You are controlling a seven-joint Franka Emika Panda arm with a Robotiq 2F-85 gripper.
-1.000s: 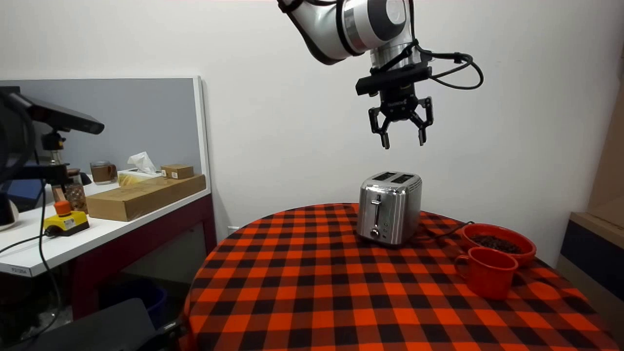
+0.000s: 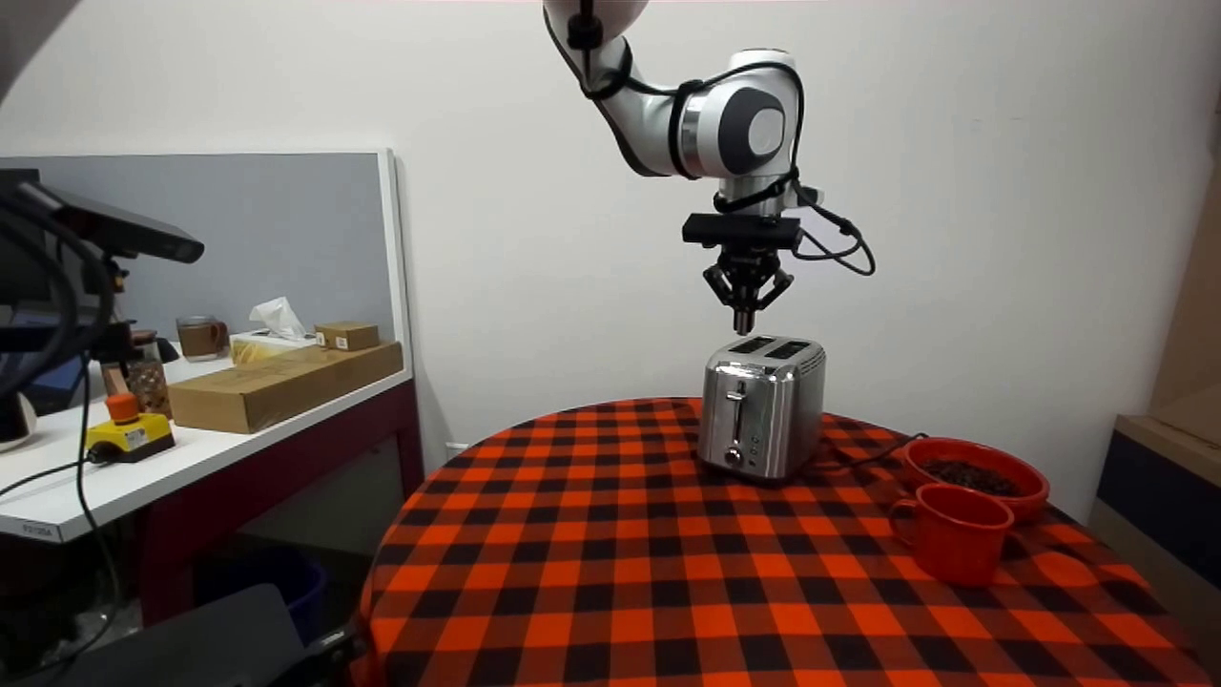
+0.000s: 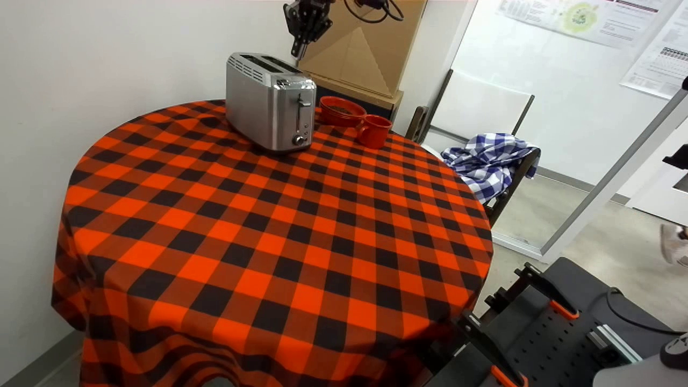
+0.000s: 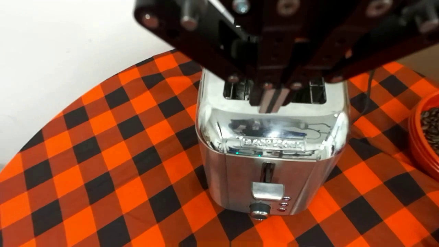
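A silver two-slot toaster (image 2: 762, 412) stands upright on the checked cloth near the wall. My gripper (image 2: 744, 322) hangs just above its top, pointing down, with nothing showing between the fingers. From the wrist, the closed gripper covers the middle of the toaster's top and part of both slots. The toaster's lever (image 4: 268, 191) and, below it, a round knob (image 4: 260, 211) are on the end face. In the second exterior view the gripper (image 3: 299, 50) is over the toaster's top, towards its lever end; contact cannot be made out.
A red bowl (image 2: 933, 447) of dark beans and a red mug (image 2: 959, 538) stand right of the toaster. The toaster's cord (image 2: 876, 454) runs towards the bowl. Most of the red and black checked tablecloth (image 3: 271, 245) is bare. The wall rises close behind.
The arm has come down and slightly left, nearer to the toaster's top. My gripper's fingers, wide apart before, are now together. Toaster, mug and bowl stand where they were.
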